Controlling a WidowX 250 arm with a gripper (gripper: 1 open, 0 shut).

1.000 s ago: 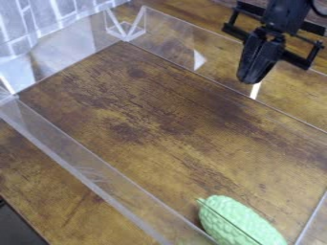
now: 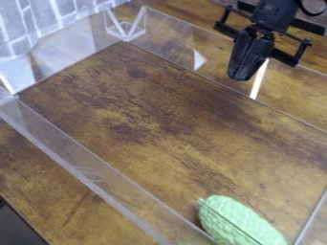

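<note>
My black gripper [image 2: 240, 67] hangs at the upper right, over the far side of a clear-walled enclosure [image 2: 90, 172] on the wooden table. It looks shut, with nothing visible between its fingers. A pale green, ridged, elongated object [image 2: 240, 222] lies inside at the bottom right corner, partly cut off by the frame's edge, well apart from the gripper.
Clear walls surround the wooden floor [image 2: 153, 124], which is bare through the middle and left. A pale curtain [image 2: 45, 24] hangs at the top left, beyond the walls.
The gripper has shifted very slightly to the left; the green object has not moved.
</note>
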